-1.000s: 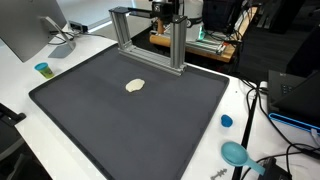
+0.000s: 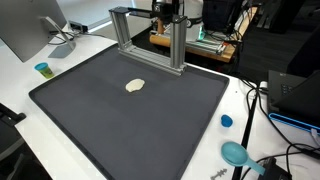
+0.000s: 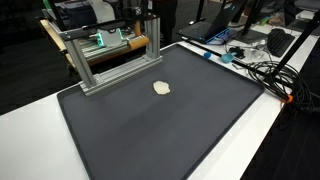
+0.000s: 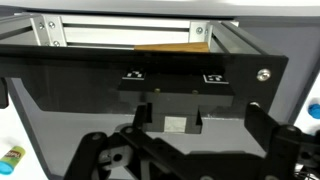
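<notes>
In the wrist view my gripper stands open, its dark fingers spread at the lower middle. Ahead of it, a black drawer-like box (image 4: 75,78) spans the view between metal rails. A tan, wood-coloured piece (image 4: 172,47) shows behind the black front. Between the fingers is a black block with a small grey patch (image 4: 175,124); whether they touch it is unclear. The metal frame (image 2: 150,55) stands at the back of the dark mat (image 2: 110,115). A flat cream piece (image 3: 161,88) lies on the mat, apart from that frame.
A blue-green cup (image 2: 43,70) stands on the white table left of the mat. To the right are a small blue object (image 2: 226,121) and a teal ladle-like item (image 2: 238,155). Loose cables (image 3: 262,70) lie beyond the mat. Most of the mat is clear.
</notes>
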